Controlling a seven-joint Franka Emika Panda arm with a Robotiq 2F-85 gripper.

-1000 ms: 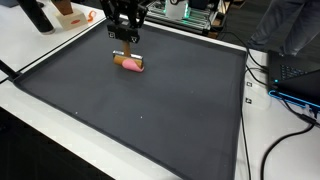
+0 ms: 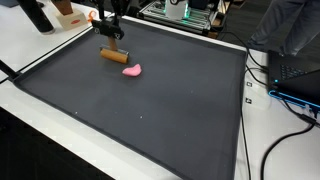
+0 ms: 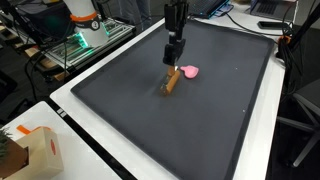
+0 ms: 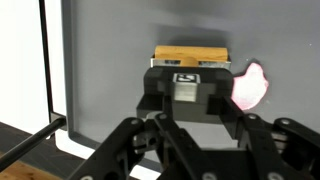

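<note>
A wooden roller (image 2: 115,55) is at the far left of the dark mat in exterior view 1. My gripper (image 3: 174,50) stands over it, shut on what looks like its upright wooden handle (image 2: 113,44). In the wrist view the roller (image 4: 191,52) lies crosswise just beyond the dark fingers, with part of its metal frame showing. Whether it touches the mat is hard to tell. A pink lump (image 3: 190,71) rests on the mat beside the roller, apart from it; the wrist view shows this pink lump (image 4: 250,87) to the right of the fingers.
Most of the dark mat (image 2: 175,100) is bare. A white and orange box (image 3: 42,155) stands off its near left corner in exterior view 2. A dark device (image 2: 293,80) with cables lies beyond the mat's right side in exterior view 1.
In exterior view 1 my gripper and the roller have moved left and slightly back, away from the pink lump. Earlier the roller overlapped the lump in view; a gap now shows between them.
</note>
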